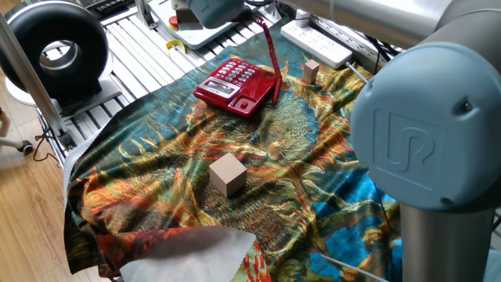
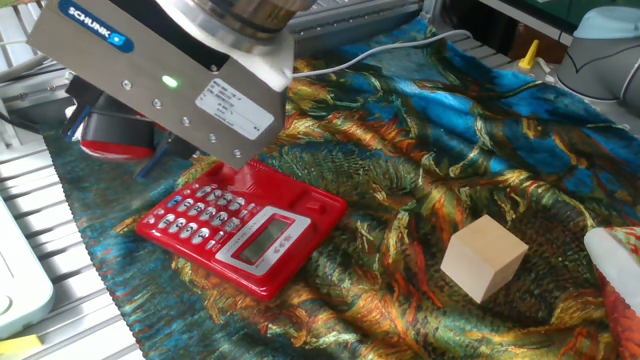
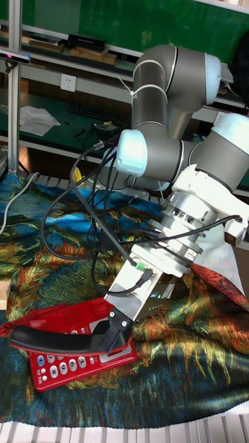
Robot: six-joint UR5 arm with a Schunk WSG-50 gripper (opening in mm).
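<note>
A red telephone base [image 1: 236, 86] with silver keys rests on the patterned cloth; its keypad and small display show clearly in the second view, where the base [image 2: 245, 225] is seen close. Above it hangs the handset [image 3: 59, 337], black on its outer side and red beneath. My gripper [image 2: 118, 138] is shut on this handset, one finger on either side of it. A red coiled cord [image 1: 273, 63] stretches upward from the base to the handset. In the first view the gripper is mostly cut off by the top edge.
A wooden cube [image 1: 228, 175] sits on open cloth in front of the telephone. Behind are a smaller wooden block [image 1: 311, 72] and a white power strip [image 1: 316, 42]. A black ring-shaped object [image 1: 55, 51] stands at the left. Folds run across the cloth.
</note>
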